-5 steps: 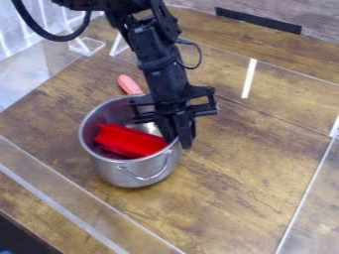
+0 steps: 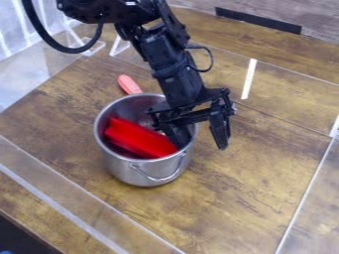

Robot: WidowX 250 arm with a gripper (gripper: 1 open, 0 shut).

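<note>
A steel pot [image 2: 146, 171] with a side handle stands on the wooden table. Inside it lies a bright red object [image 2: 138, 137], tilted toward the left wall. My black gripper [image 2: 196, 125] reaches down from above at the pot's right rim, open, with part of it inside the pot and part outside to the right. Whether it touches the pot is hard to tell.
A small pink item [image 2: 129, 84] lies just behind the pot. The table [image 2: 265, 179] is clear to the right and in front, with light edges of clear plastic panels across it. A clear plastic edge runs along the left.
My gripper has turned and spread toward the right, its outer part now further outside the pot's rim. The pot has shifted slightly to the right, with the red object still inside.
</note>
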